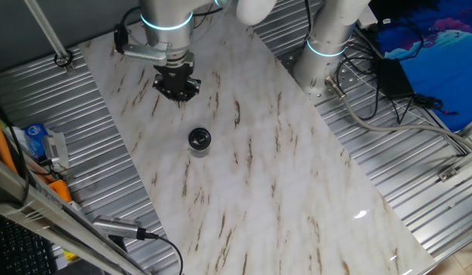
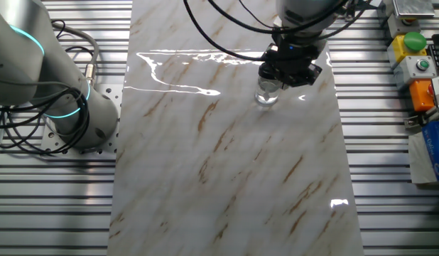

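A small clear jar with a black round lid (image 1: 199, 139) stands upright on the marbled tabletop (image 1: 251, 176). In exterior view 2 the clear body of the jar (image 2: 266, 95) shows, its upper part hidden behind the black gripper (image 2: 294, 73). From exterior view 1 the gripper (image 1: 177, 93) hangs up and slightly left of the jar in the picture, apart from it. Its fingers point downward, and I cannot make out how far apart the fingers stand.
The arm's base column (image 1: 321, 61) is bolted beside the tabletop. A control box with a green button (image 2: 415, 43) sits on the metal slats past the other edge. Most of the tabletop is bare.
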